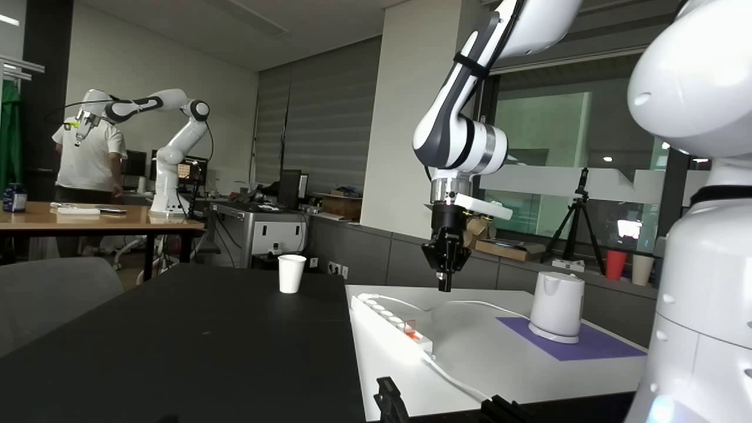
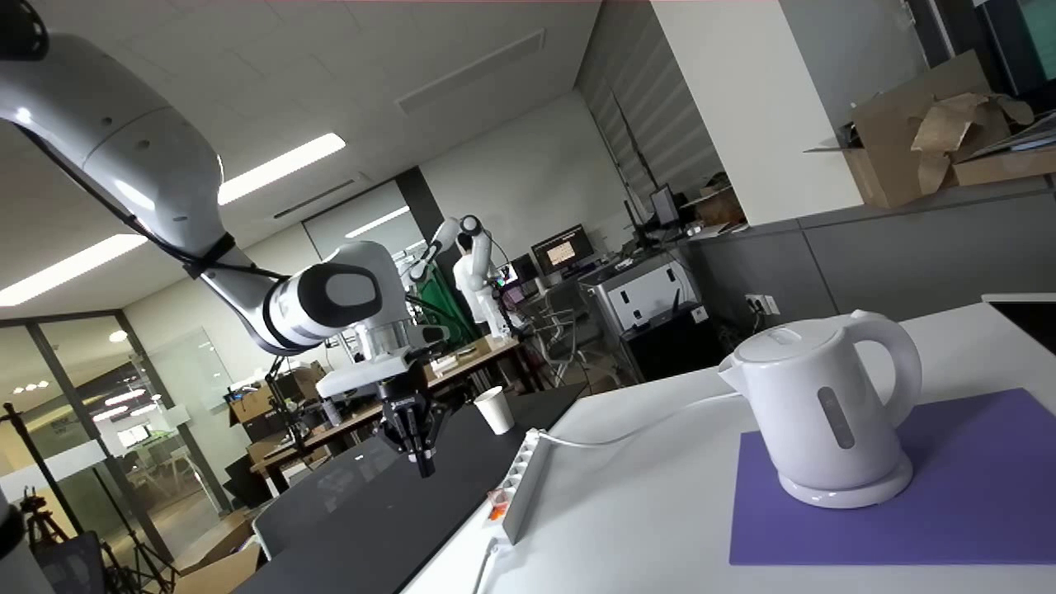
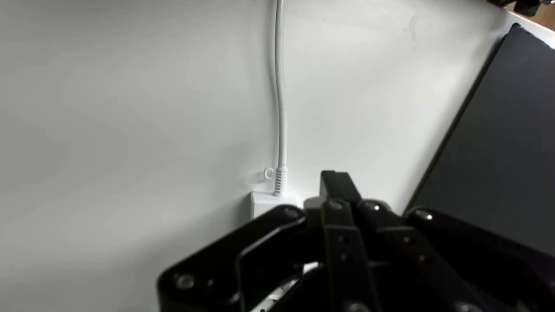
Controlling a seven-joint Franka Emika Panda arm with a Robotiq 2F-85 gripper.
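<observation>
My gripper [image 1: 445, 282] hangs in the air over the white table, shut, with nothing visible between its fingers. In the wrist view the black fingers [image 3: 341, 187] stand together, hiding most of the power strip below. That white power strip [image 1: 391, 321] lies along the table's left edge, with an orange-red switch near its front end. A white kettle [image 2: 817, 406] stands upright on a purple mat [image 2: 950, 495]. Its white cord [image 2: 643, 427] runs across the table to the far end of the strip. Another white cable [image 1: 455, 380] leaves the strip's front end.
A white paper cup [image 1: 290, 274] stands on the black table [image 1: 211, 338] to the left, close to its far edge. The white tabletop [image 1: 472, 338] between strip and kettle is mostly bare. Cups and a tripod stand on the sill behind.
</observation>
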